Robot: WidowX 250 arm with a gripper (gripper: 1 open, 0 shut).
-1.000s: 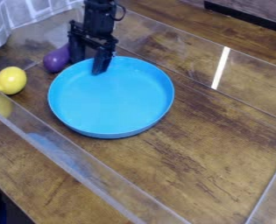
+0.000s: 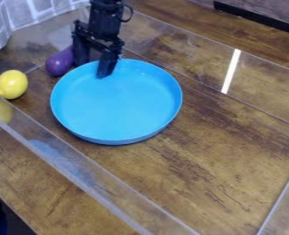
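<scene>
The black gripper (image 2: pixel 95 50) hangs over the far edge of a round blue plate (image 2: pixel 116 106), just right of a purple eggplant-like object (image 2: pixel 60 64). Its fingers are dark and overlap, so whether they are open or shut, or hold anything, is unclear. A yellow lemon-like object (image 2: pixel 11 85) lies left of the plate.
The wooden table (image 2: pixel 214 156) is clear to the right and in front. Clear strips or walls run along the left and right sides, and a pale crumpled item (image 2: pixel 5 23) is at the top left.
</scene>
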